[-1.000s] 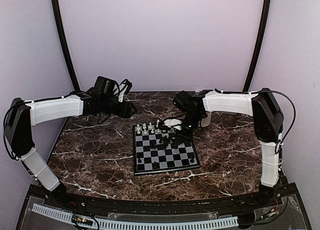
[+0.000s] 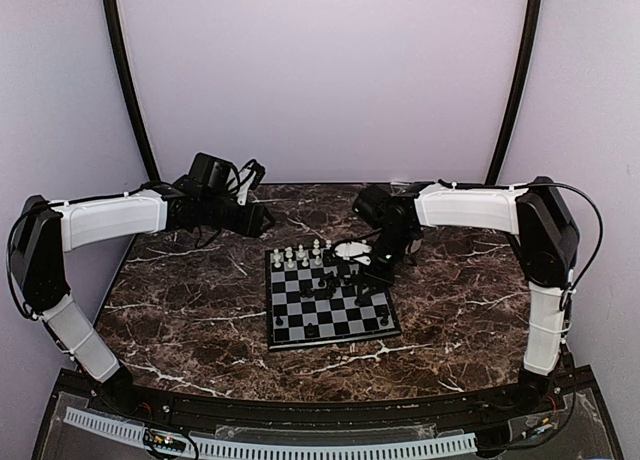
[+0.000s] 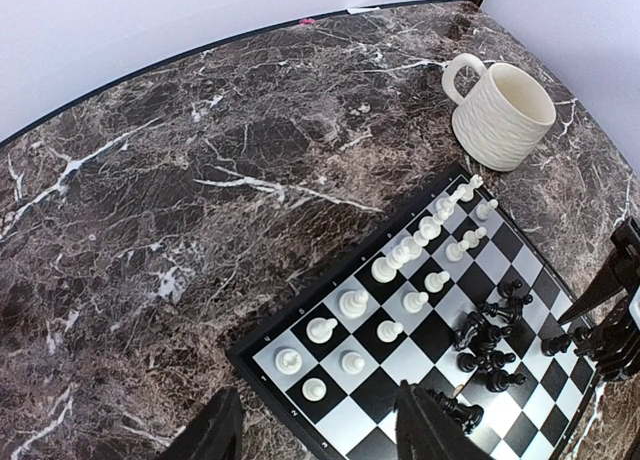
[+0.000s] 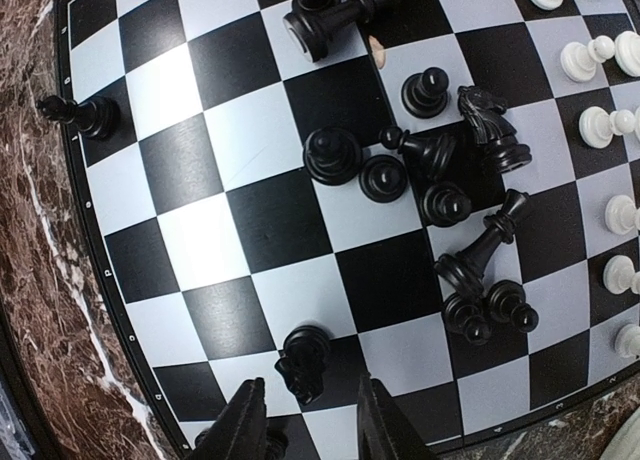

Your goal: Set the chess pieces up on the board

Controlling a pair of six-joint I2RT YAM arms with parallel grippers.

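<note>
The chessboard (image 2: 290, 332) lies mid-table. White pieces (image 3: 353, 303) stand in rows along its far side. Black pieces are scattered over the middle, some upright, some lying, such as a fallen tall one (image 4: 483, 245) and a knight (image 4: 492, 130) on its side. Over the board's right part, my right gripper is open; a black piece with a notched top (image 4: 304, 362) stands just beyond the gap between its fingertips. Another black piece is partly hidden by its left finger (image 4: 243, 420). My left gripper hangs open and empty, off the board's far left corner.
A white mug (image 3: 500, 115) stands beyond the board's far right corner, partly behind the right arm in the top view. Bare marble table (image 2: 190, 330) lies left of the board. Single black pieces (image 4: 85, 115) stand near the front edge.
My right arm has shifted a little to the right and toward the front, its gripper now over a part of the board closer to the right edge. The left arm has stayed still.
</note>
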